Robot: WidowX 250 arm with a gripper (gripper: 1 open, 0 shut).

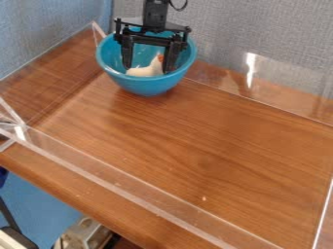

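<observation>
A blue bowl (143, 84) sits at the back of the wooden table. Inside it lies a small pale object with an orange part (150, 69), partly hidden by my gripper. My black gripper (148, 58) hangs down into the bowl from above, its two fingers apart on either side of that object; whether they touch it I cannot tell.
The wooden table (202, 156) is clear across the middle and right. Clear plastic edging runs along its sides. Grey fabric walls stand behind and at the left. Some hardware sits low at the bottom left, off the tabletop.
</observation>
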